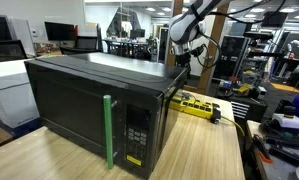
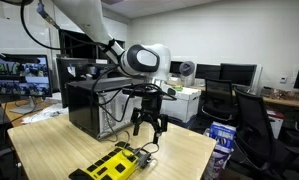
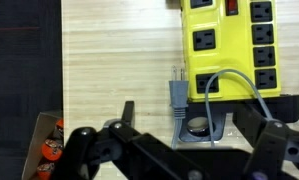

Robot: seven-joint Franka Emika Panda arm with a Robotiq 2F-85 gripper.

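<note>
A yellow power strip (image 3: 229,45) with black sockets lies on the wooden table; it also shows in front of the microwave in exterior view 2 (image 2: 104,165). Beside its near end is a grey plug (image 3: 179,92), its cord trailing toward the bottom of the wrist view. My gripper is open above the table, with the plug seen between its fingers from above and nothing held. In exterior view 2 the gripper (image 2: 148,128) points down over the strip's end. Its exact height above the plug is hard to judge.
A black microwave (image 1: 89,105) stands on the table near the arm. In the wrist view, a box with orange items (image 3: 47,145) sits at lower left, past the table edge. Bare wood (image 3: 109,60) lies left of the strip.
</note>
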